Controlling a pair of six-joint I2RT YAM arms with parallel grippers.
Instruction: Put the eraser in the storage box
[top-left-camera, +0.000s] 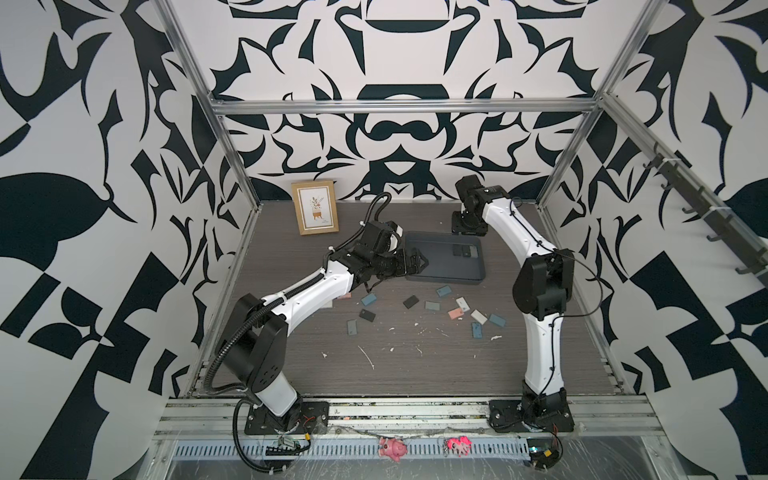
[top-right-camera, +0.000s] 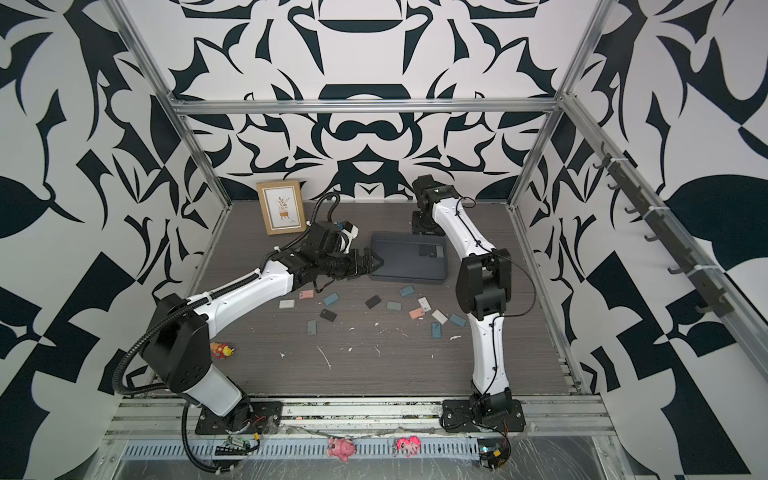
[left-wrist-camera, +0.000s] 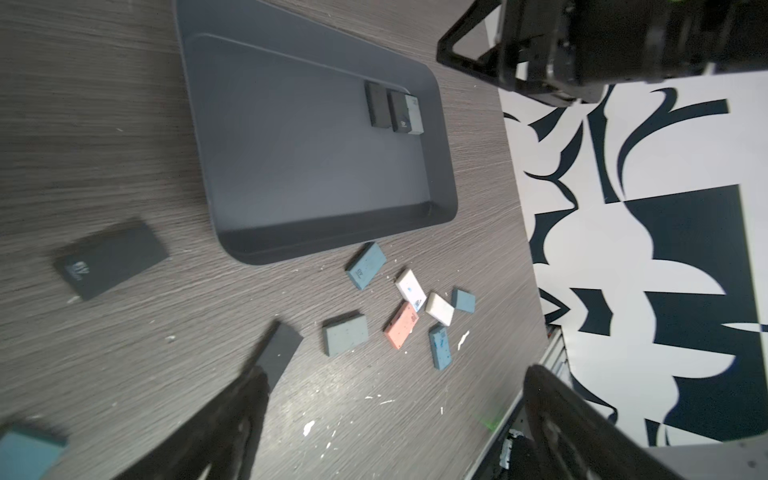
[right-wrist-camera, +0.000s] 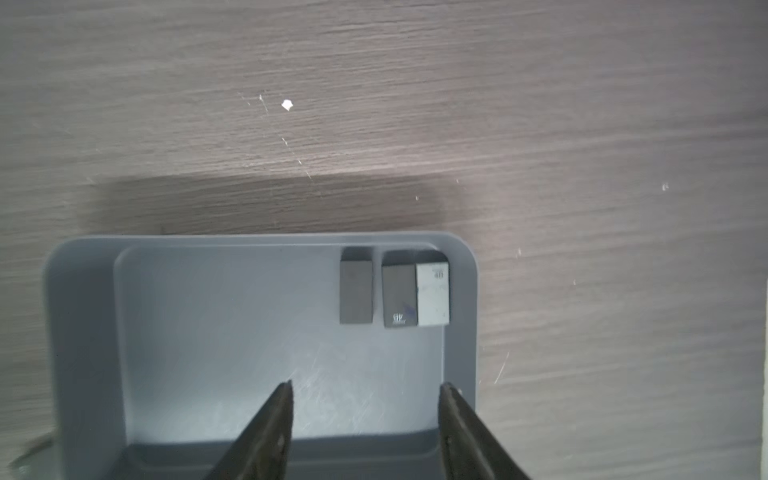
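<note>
The grey storage box (right-wrist-camera: 460, 352) holds three erasers near its right end: a dark one (right-wrist-camera: 356, 292), a dark "4B" one (right-wrist-camera: 399, 296) and a light grey "4B" one (right-wrist-camera: 433, 293). The last two lie side by side, with a small gap to the first. Above the box, my right gripper is open and has nothing between its fingers. My left gripper, likewise open and empty, hangs by the box's left end. Loose erasers lie on the table before the box, among them a grey one (left-wrist-camera: 345, 334), a black one (left-wrist-camera: 280, 352) and a pink one (left-wrist-camera: 401, 325).
Beyond the box at the left stands a picture frame (top-left-camera: 315, 207). White scraps litter the table (top-left-camera: 432, 368), whose front part is otherwise mostly clear. In the left wrist view the right arm (left-wrist-camera: 640, 40) crosses the upper right corner.
</note>
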